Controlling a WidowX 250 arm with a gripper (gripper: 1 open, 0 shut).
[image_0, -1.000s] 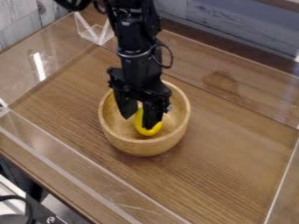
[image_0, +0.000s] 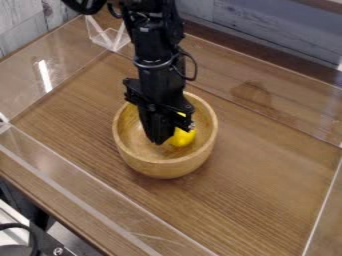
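Observation:
A tan wooden bowl (image_0: 160, 164) sits on the table in the middle of the view. My black gripper (image_0: 159, 130) comes down from above into the bowl. A yellow object (image_0: 183, 136) lies inside, just right of the fingers and partly hidden by them. Whether the fingers grip it, I cannot tell from this view.
The wooden table (image_0: 267, 190) is clear to the right and left of the bowl. A clear plastic container (image_0: 107, 32) stands at the back left. A pale wall runs along the back, and a black cable lies at the bottom left corner.
My gripper has closed within the bowl. The yellow object has moved toward the bowl's back right, more behind the fingers.

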